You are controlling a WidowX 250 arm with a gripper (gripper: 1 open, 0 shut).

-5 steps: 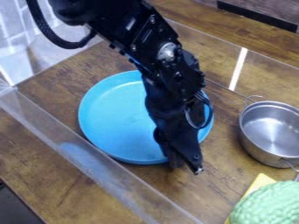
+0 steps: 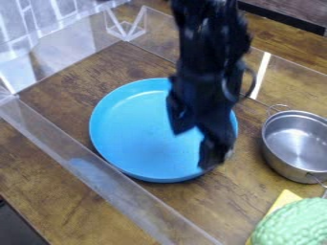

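A dark, motion-blurred gripper [image 2: 205, 139] hangs over the right half of a round blue plate [image 2: 138, 124] on the wooden table. The blur hides whether its fingers are apart and whether anything is between them.
A steel pot [image 2: 296, 144] stands at the right. A green textured object [image 2: 294, 226] on a yellow piece [image 2: 278, 203] is at the lower right. A clear barrier [image 2: 115, 183] runs along the left side, and bare table [image 2: 64, 91] shows left of the plate.
The arm has swung to a more upright pose, and the gripper has moved up in the view from the plate's near edge, now blurred by motion.
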